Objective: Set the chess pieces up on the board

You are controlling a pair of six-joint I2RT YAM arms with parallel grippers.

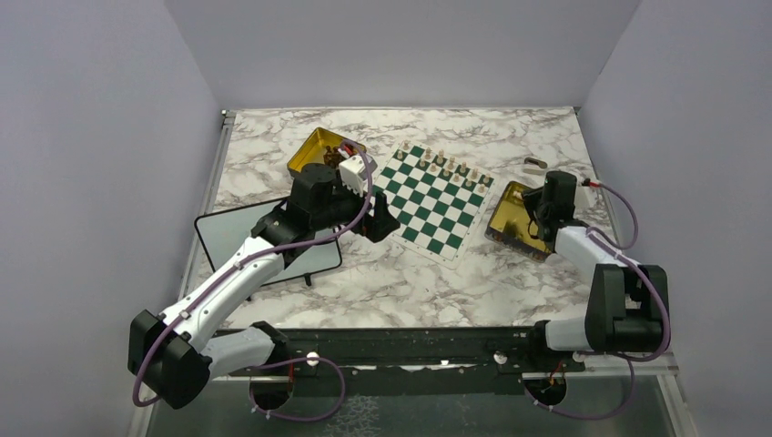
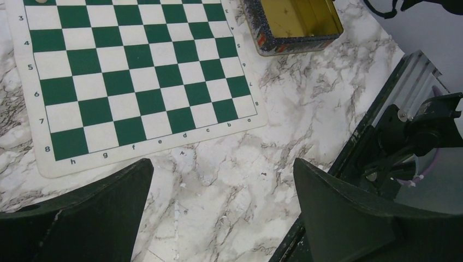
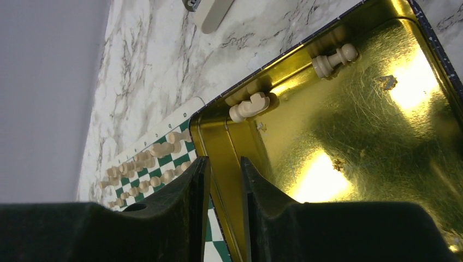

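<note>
The green-and-white board [image 1: 435,211] lies mid-table, with light chess pieces [image 1: 443,164] standing in rows along its far edge. In the right wrist view, my right gripper hangs over the gold tray [image 3: 306,169], its fingers a little apart and the gap between them empty. Inside that tray, a light knight-like piece [image 3: 250,107] and a light pawn-like piece [image 3: 334,60] lie on their sides by one wall. My left gripper is wide open and empty, above the bare marble beside the board's left side. Dark pieces [image 1: 334,157] sit in the left tray [image 1: 314,144], partly hidden by the left arm.
A glassy panel with a black frame [image 1: 320,259] lies at the left under the left arm. Behind the right tray is a small pale object with a dark part [image 1: 535,164]. The marble table [image 1: 391,296] is clear in front of the board.
</note>
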